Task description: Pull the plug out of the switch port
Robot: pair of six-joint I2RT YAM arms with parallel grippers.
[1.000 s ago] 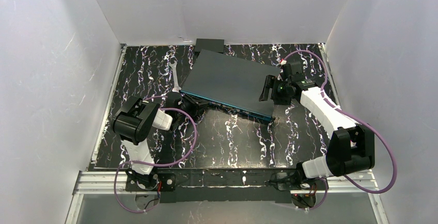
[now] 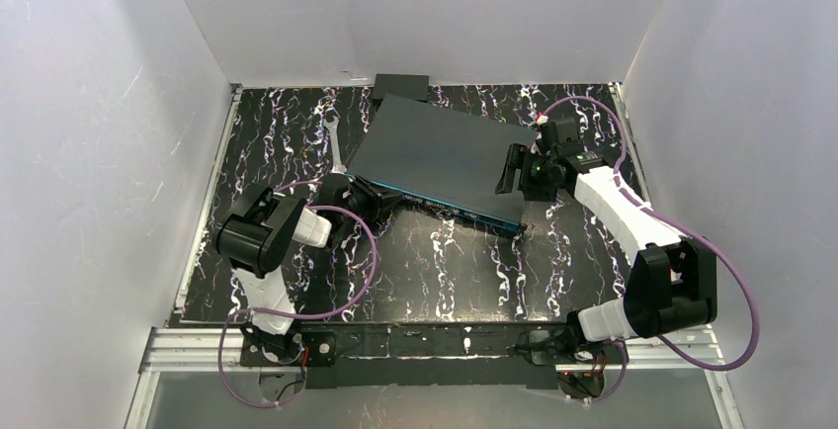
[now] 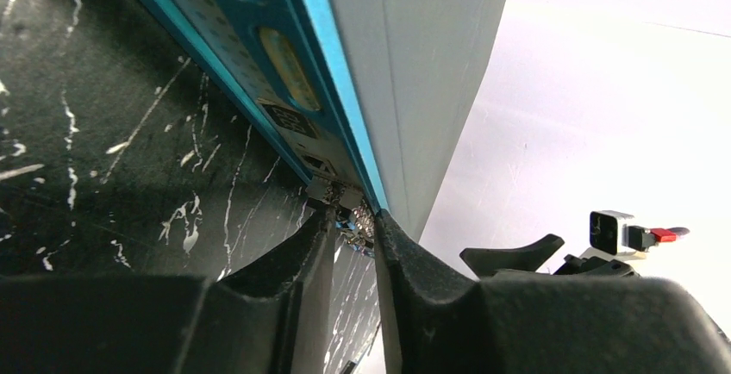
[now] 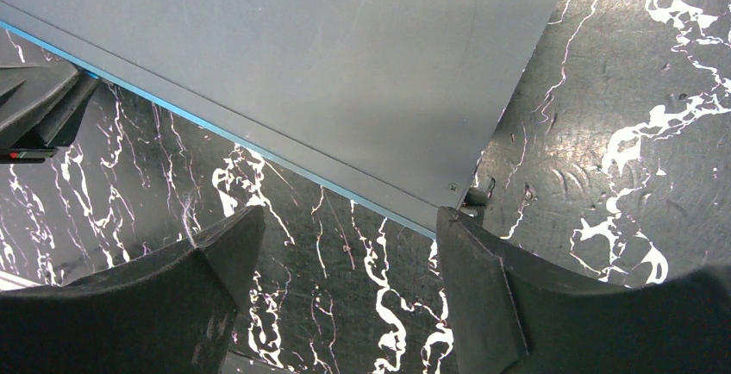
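Observation:
The switch (image 2: 445, 152) is a flat dark grey box lying slanted on the table, its blue-edged port face (image 3: 284, 72) turned to the front. At the left end of that face my left gripper is shut on a small metallic plug (image 3: 348, 196). The fingertips hide part of the plug, and how deep it sits in its port cannot be told. Over the switch's right end my right gripper (image 2: 511, 169) stands open. Nothing lies between its fingers except the view of the switch and table below.
A wrench (image 2: 334, 139) lies close to the switch's left corner. Behind the switch is a small dark box (image 2: 401, 87). Bare black marbled table (image 2: 445, 276) stretches in front of the port face. Purple cables (image 2: 372, 261) loop along both arms.
The left gripper has shifted only very slightly at the switch's left end. The right arm keeps its place, and the switch lies nearly as before.

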